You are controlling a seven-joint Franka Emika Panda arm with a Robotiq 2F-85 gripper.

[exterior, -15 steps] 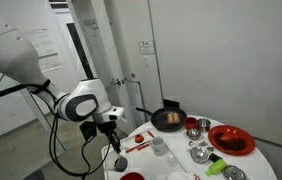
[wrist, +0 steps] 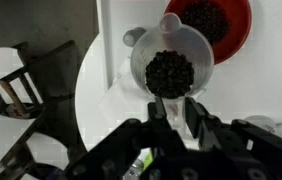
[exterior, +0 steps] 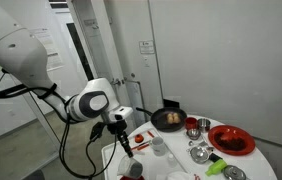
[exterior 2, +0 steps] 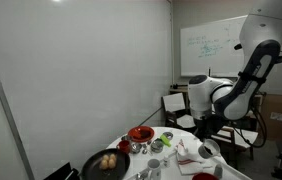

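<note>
A clear cup (wrist: 138,66) with dark beans (wrist: 169,74) in its bottom fills the upper middle of the wrist view. My gripper is shut on the near side of this cup. Beside the cup, partly covered by it, is a red bowl (wrist: 243,22) that also contains dark beans (wrist: 203,20). From the second exterior view, the cup (exterior 2: 209,149) hangs tilted from the gripper, above the red bowl (exterior 2: 204,177) at the table's near edge. The first exterior view has the cup (exterior: 130,167) low at the frame's bottom, hiding much of the bowl.
A black pan (exterior: 168,119) with brown food stands at the back. Farther along are a large red dish (exterior: 231,139), metal bowls (exterior: 199,155) and a green object (exterior: 216,166). A white mug (exterior: 159,146) stands near the arm.
The gripper and cup have moved right in the first exterior view, from beside the red bowl to over it. The other tableware has not moved.
</note>
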